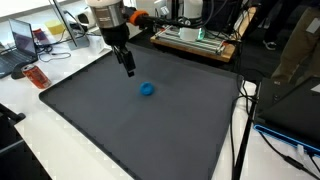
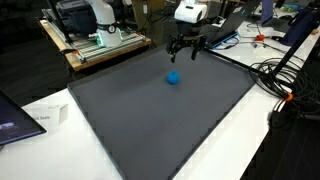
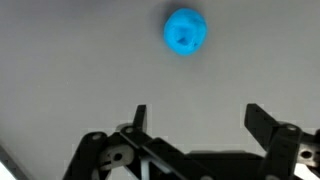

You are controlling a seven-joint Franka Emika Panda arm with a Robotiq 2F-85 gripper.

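A small round blue object (image 1: 147, 89) lies on the dark grey mat (image 1: 110, 115), near its middle toward the back. In the second exterior view the same blue object (image 2: 173, 77) is by itself on the mat. From the wrist it appears as a blue disc (image 3: 185, 32) with a darker hollow, near the top of the picture, ahead of the fingertips. My gripper is open, its black fingers far apart and only grey mat visible between them. Seen from outside, the gripper (image 1: 129, 73) hangs above the mat, behind and left of the blue object.
An orange-red can (image 1: 36, 76) stands at the mat's left edge, near a laptop (image 1: 24, 40). Black cables (image 2: 283, 85) run beside the mat. A wooden table (image 1: 200, 43) stands behind. Most of the mat is bare.
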